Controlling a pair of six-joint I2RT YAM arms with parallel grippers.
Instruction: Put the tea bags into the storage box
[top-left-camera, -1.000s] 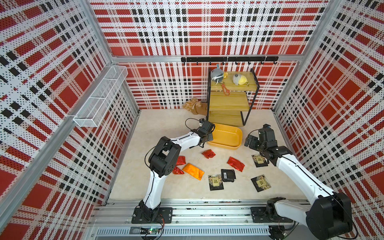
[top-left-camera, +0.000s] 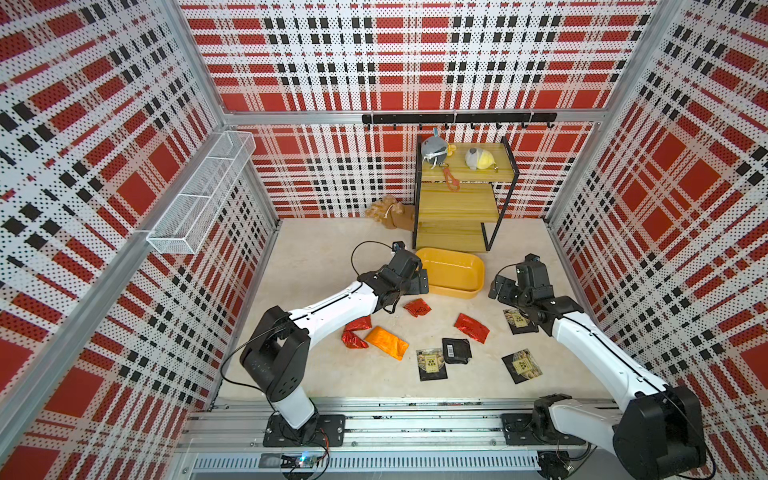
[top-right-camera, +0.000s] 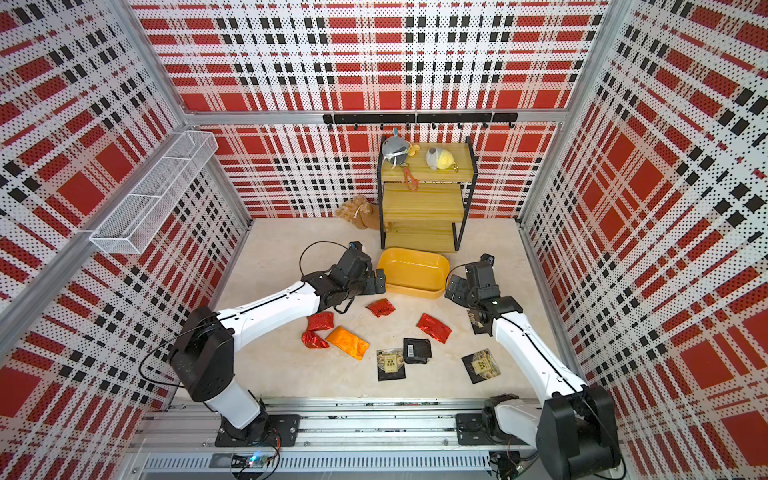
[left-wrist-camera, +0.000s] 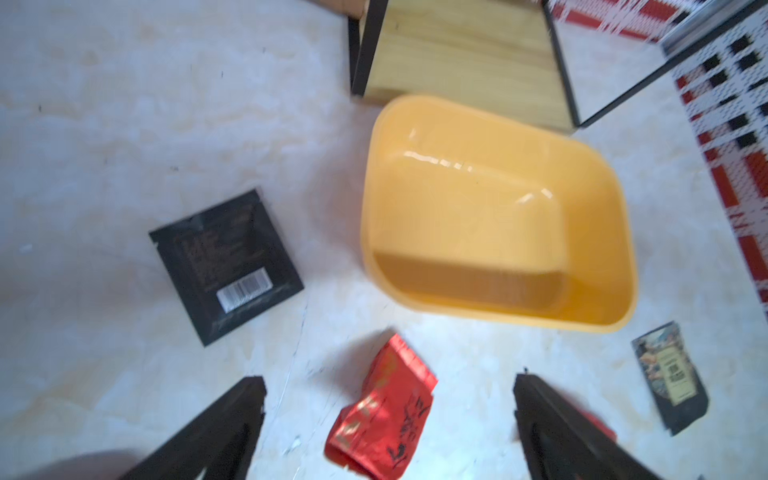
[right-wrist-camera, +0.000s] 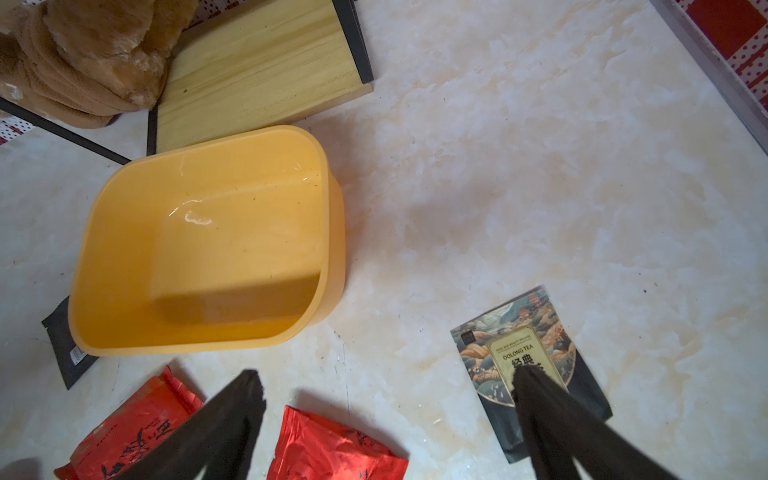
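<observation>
The yellow storage box (top-left-camera: 452, 292) is empty, sitting in front of the shelf. My left gripper is open at the box's left side, raised over the table, with a red tea bag (left-wrist-camera: 384, 416) below the gap between its fingers. A black tea bag (left-wrist-camera: 228, 268) lies left of the box; my left arm hides it in the top left view. My right gripper stands open to the right of the box, holding nothing. Near it lie a red packet (right-wrist-camera: 332, 452) and an Oolong tea bag (right-wrist-camera: 524, 360). An orange packet (top-left-camera: 387, 342) lies toward the front.
A wooden shelf (top-left-camera: 457, 201) with toys stands behind the box, a brown plush (top-left-camera: 392, 212) beside it. More black packets (top-left-camera: 457, 350) and red packets (top-left-camera: 357, 323) are spread across the front table. A white wire basket (top-left-camera: 200, 196) hangs on the left wall.
My left arm has swung outward to the left at its elbow, and its gripper has shifted slightly toward the front. The right arm and the packets in view have stayed put.
</observation>
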